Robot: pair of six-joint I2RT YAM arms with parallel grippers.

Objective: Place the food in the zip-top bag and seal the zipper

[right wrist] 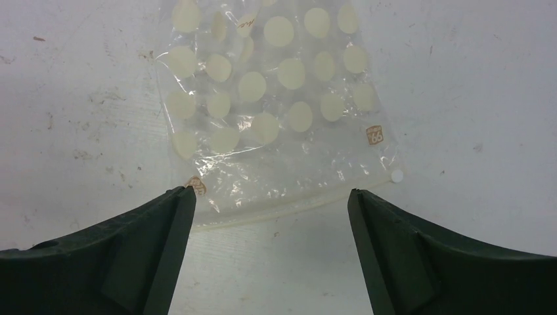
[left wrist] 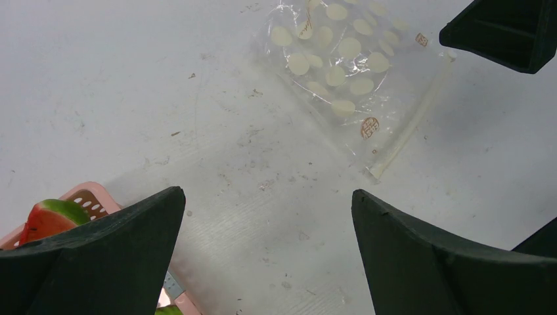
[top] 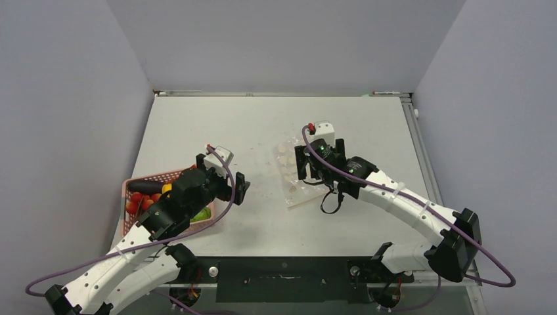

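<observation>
A clear zip top bag (right wrist: 289,164) with pale dots lies flat on the table, its zipper strip (right wrist: 276,209) along the near edge and a small white slider (right wrist: 397,176) at that strip's right end. In the top view my right gripper (top: 320,161) hangs over the bag, open and empty, hiding part of it. Off to the left, my left gripper (top: 221,178) is open with nothing between its fingers, beside a pink basket (top: 125,190) of food. Red and orange round pieces (top: 133,206) and a dark eggplant-like piece (top: 150,186) show inside the basket; the left arm covers much of it.
Bare white table (top: 217,125) stretches across the back, and clear space separates the basket from the bag. Grey walls (top: 479,118) close in both sides. Part of the right gripper shows at the left wrist view's right edge.
</observation>
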